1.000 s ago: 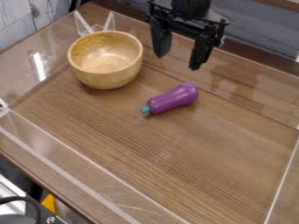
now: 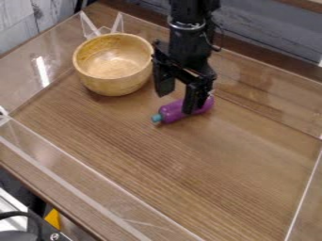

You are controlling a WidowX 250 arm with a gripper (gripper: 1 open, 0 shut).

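Note:
My gripper (image 2: 180, 87) is lowered over a purple, elongated object (image 2: 174, 112) with a light blue tip, lying diagonally on the wooden table. Its black fingers stand open, one to the left and one reaching down beside the purple object's upper right part, which it partly hides. Whether the fingers touch it I cannot tell.
A tan bowl (image 2: 116, 66) sits just left of the gripper. The wooden table (image 2: 214, 184) is clear to the right and in front. A raised edge runs along the back right, and dark cables show at the lower left corner.
My gripper has come down and forward from behind the purple object to right over it. The bowl and the purple object appear unmoved.

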